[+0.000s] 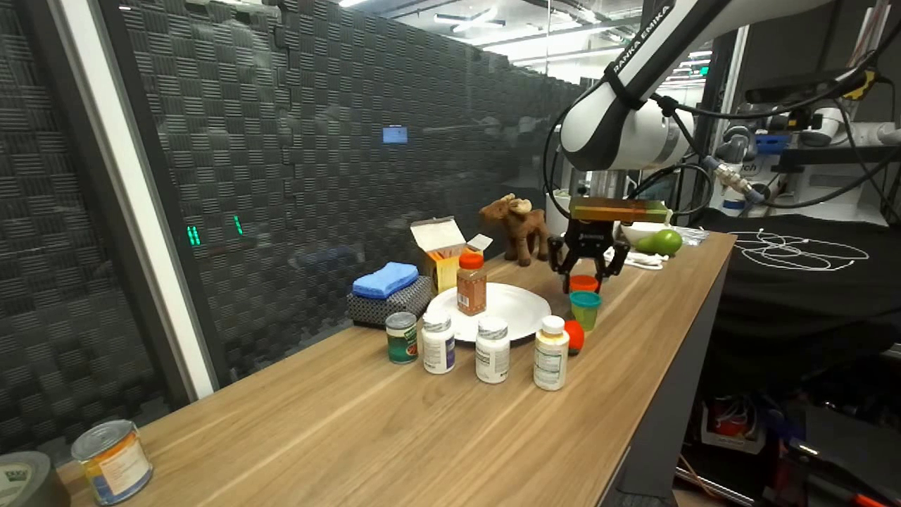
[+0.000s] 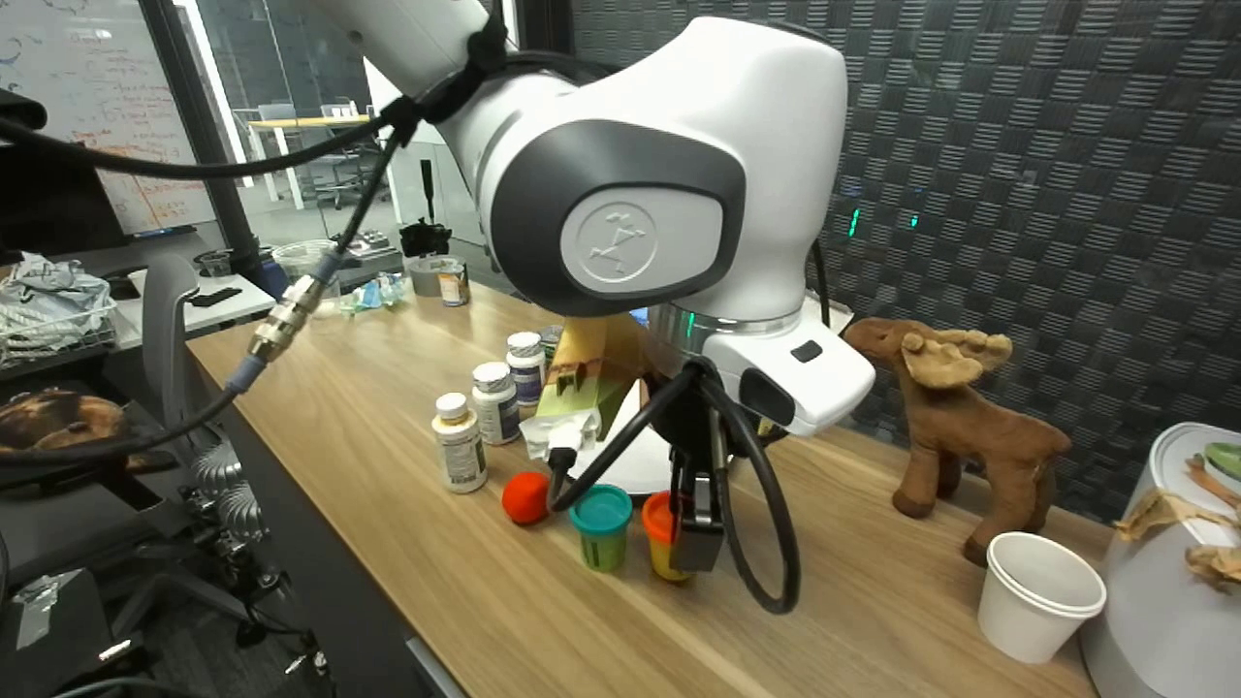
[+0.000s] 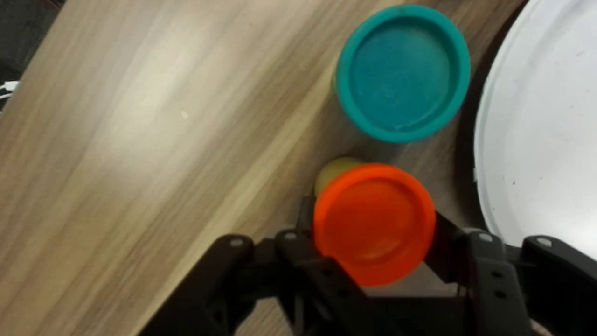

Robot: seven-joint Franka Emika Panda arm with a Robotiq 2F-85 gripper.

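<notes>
A small yellow tub with an orange lid (image 3: 373, 224) stands between the fingers of my gripper, one finger at each side of the lid. The fingers are parted by about the lid's width; whether both press on it cannot be made out. In exterior view 1 the gripper (image 1: 583, 286) points down over the tub's orange lid (image 1: 583, 283). Exterior view 2 shows the tub's yellow side (image 2: 666, 560) partly behind the arm's finger. Close beside it is a green tub with a teal lid (image 3: 404, 73), clear of the fingers.
A white plate (image 1: 517, 304) bearing an orange-capped jar (image 1: 471, 287) lies beside the tubs. A red ball (image 2: 525, 498) and several white bottles (image 2: 461, 448) stand beyond. A plush moose (image 1: 517, 227) is behind. The table's front area is clear.
</notes>
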